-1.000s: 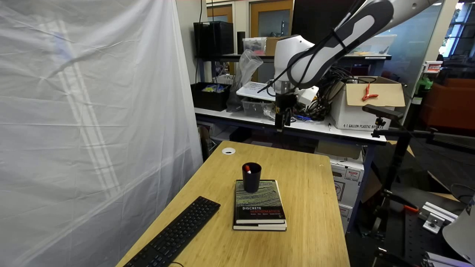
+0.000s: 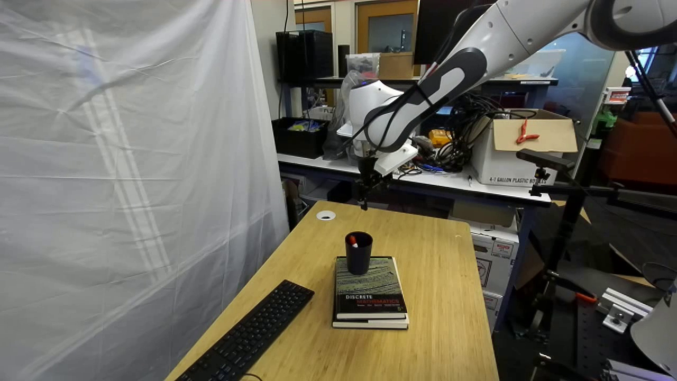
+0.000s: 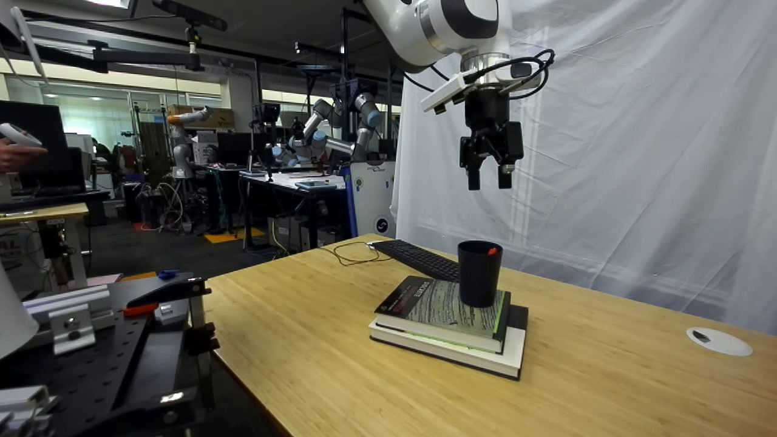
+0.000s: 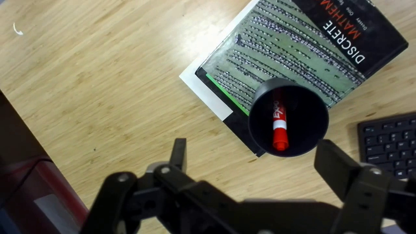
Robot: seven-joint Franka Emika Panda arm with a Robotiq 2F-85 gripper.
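A black cup stands upright on the top book of a two-book stack. Inside the cup, a red-capped Expo marker leans against the wall, as the wrist view shows. My gripper hangs above the cup in the second exterior view, well clear of its rim. Its two fingers are spread wide, with nothing held between them. From the wrist, the cup's mouth appears just beyond the gap, nearer the right-hand finger. The first exterior view has the gripper toward the table's far end.
A black keyboard lies along the table's left edge by the white curtain. A round white grommet is set in the far left corner. Bare wooden tabletop extends right of the books.
In the first exterior view, the arm and gripper have shifted left and somewhat lower, and the gripper is now more tilted. Cup, books and keyboard stay where they were.
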